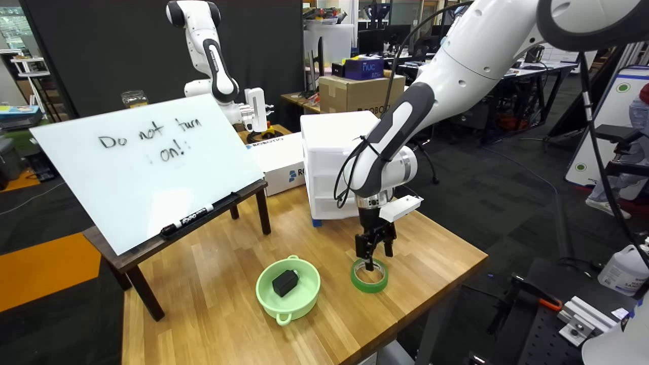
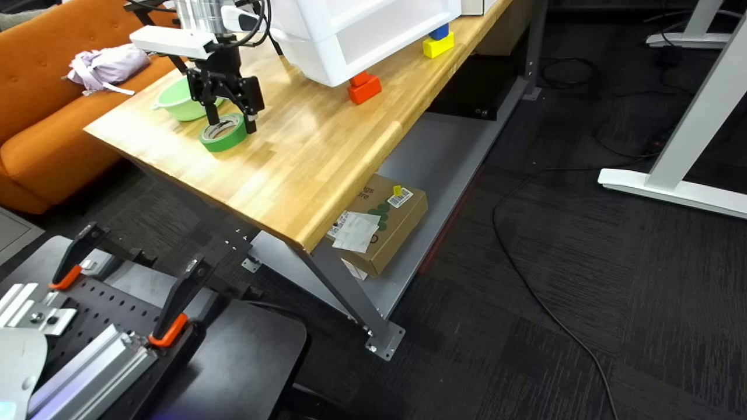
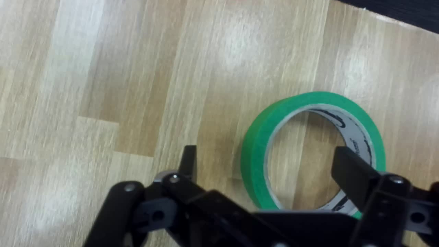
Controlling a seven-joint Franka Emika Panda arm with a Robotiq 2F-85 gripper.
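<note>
A roll of green tape (image 1: 378,282) lies flat on the wooden table, and my gripper (image 1: 378,258) hangs low over its far edge. In the wrist view the fingers stand wide apart: the right finger (image 3: 354,175) reaches over the ring's hole and inner wall, while the left finger (image 3: 189,162) is over bare wood outside the ring. Nothing is held. Exterior view 2 shows the tape roll (image 2: 225,139) just below the fingertips; whether they touch it I cannot tell. To the left of the tape, a light green bowl (image 1: 309,293) contains a black block (image 1: 284,283).
Close behind the gripper stands a white drawer unit (image 1: 331,164), raised on coloured blocks (image 2: 364,87). A whiteboard (image 1: 152,164) with a black marker (image 1: 187,221) leans on a dark stand at left. Bare table surrounds the tape.
</note>
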